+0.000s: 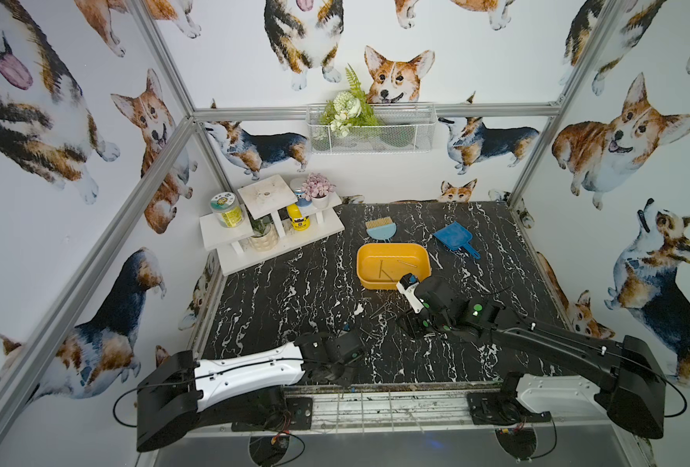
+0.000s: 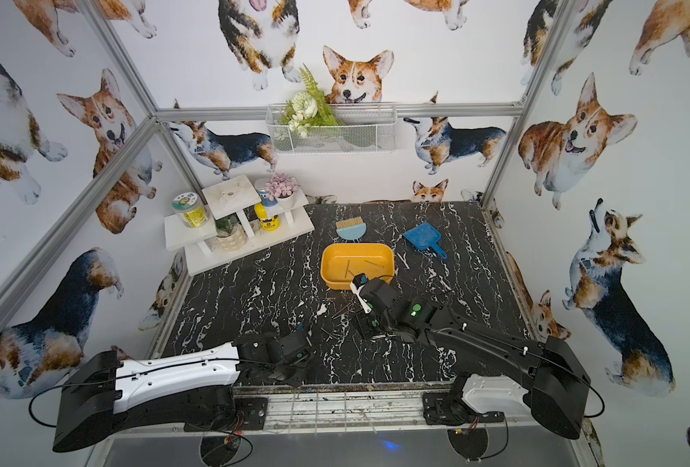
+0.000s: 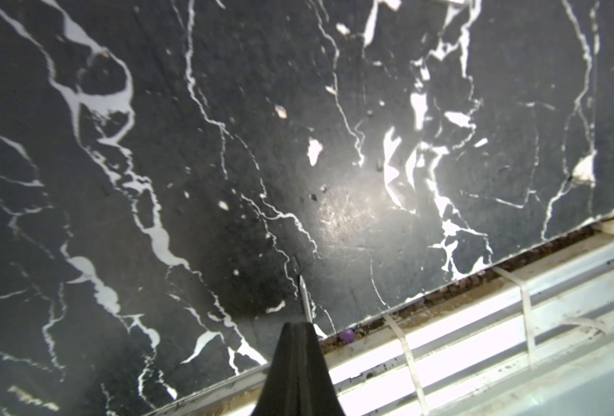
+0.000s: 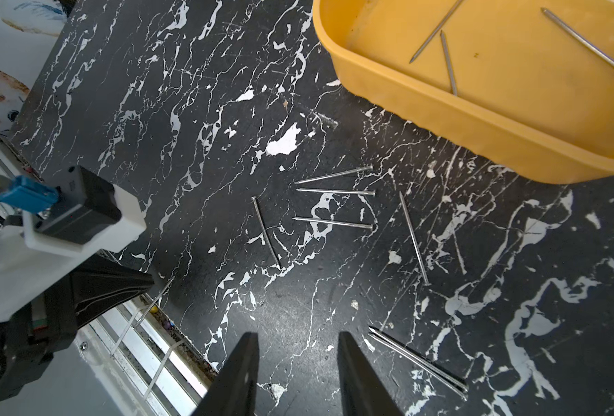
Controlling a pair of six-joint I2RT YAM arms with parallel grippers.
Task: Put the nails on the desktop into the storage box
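My left gripper is shut with nothing between its fingers, low at the desk's front edge. One nail (image 3: 305, 298) lies just beyond and beside its tips, outside the fingers, slanted on the dark desktop. The yellow storage box (image 4: 452, 114) holds several nails, among them one long nail (image 4: 584, 41). Over the desk my right gripper stands open and empty. Ahead of it lie three nails (image 4: 332, 222) side by side, a dark nail (image 4: 266, 232), a single long nail (image 4: 413, 237) and a close pair of nails (image 4: 418, 360).
A light mesh-covered rail (image 3: 445, 326) borders the desk's front, with a debris-filled gap beside it. Behind the box are a blue-and-tan brush (image 1: 381, 228) and a blue dustpan (image 1: 455, 238). A white shelf (image 1: 282, 241) stands back left. The desk's left part is clear.
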